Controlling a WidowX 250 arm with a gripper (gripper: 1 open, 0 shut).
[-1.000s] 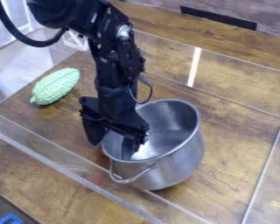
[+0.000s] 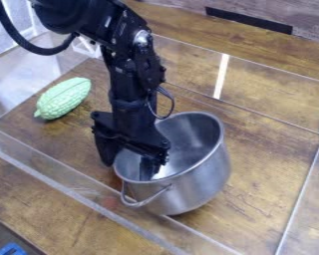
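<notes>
A steel pot (image 2: 189, 184) with a wire handle stands on the wooden table (image 2: 262, 90). My black gripper (image 2: 136, 164) is lowered at the pot's left rim, partly inside it. The fingers are dark and overlap each other and the rim, so whether they are open or shut, or grip anything, I cannot tell. A pale green bitter melon (image 2: 63, 99) lies to the left, apart from the pot.
Bare wood surrounds the pot on the right and at the back. Clear plastic edging crosses the lower left, and a small blue object (image 2: 5, 248) sits in the bottom left corner.
Over the last second the pot has shifted slightly left, along with small movement of my gripper at its rim. The bitter melon has not moved.
</notes>
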